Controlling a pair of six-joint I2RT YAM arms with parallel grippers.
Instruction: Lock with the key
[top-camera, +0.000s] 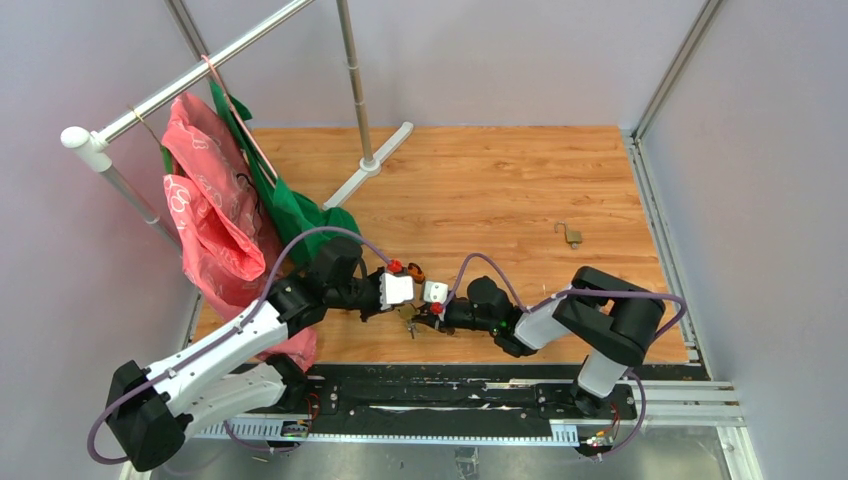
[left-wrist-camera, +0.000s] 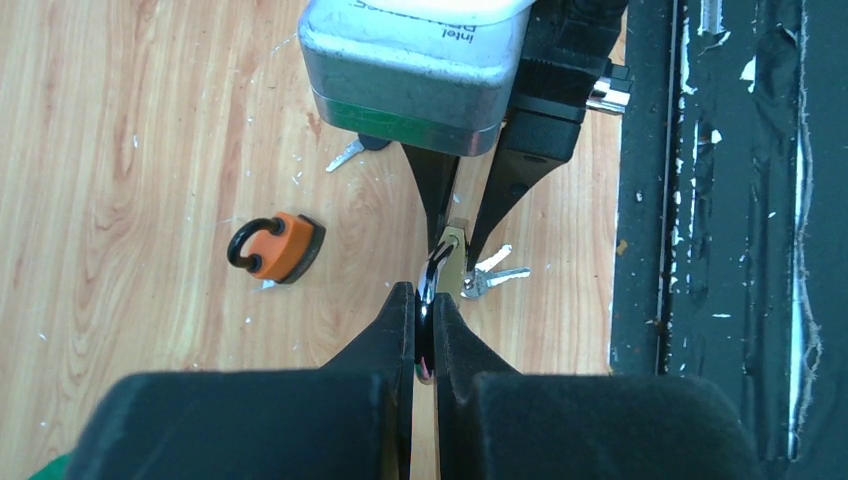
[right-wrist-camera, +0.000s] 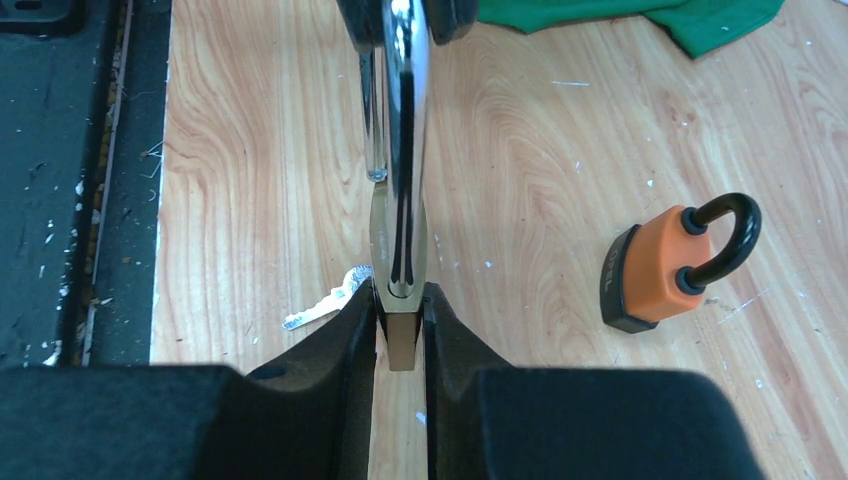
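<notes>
A brass padlock (right-wrist-camera: 384, 230) is held up between both arms near the table's front. My right gripper is shut on its body. At the top of the right wrist view, the steel shackle (right-wrist-camera: 403, 130) reaches toward my left gripper. In the left wrist view that shackle (left-wrist-camera: 427, 345) runs between the fingers of my left gripper, shut on it. One shackle leg appears clear of the body. Silver keys (left-wrist-camera: 497, 275) show beside the body; whether one sits in the keyhole cannot be made out.
An orange padlock (left-wrist-camera: 280, 248) with a black shackle lies behind the grippers. A black-headed key (left-wrist-camera: 350, 155) rests nearby. Another brass padlock (top-camera: 573, 237) lies at the right. Red cloth (top-camera: 235, 220) and green cloth (top-camera: 300, 212) hang from a rack at left. The back of the table is clear.
</notes>
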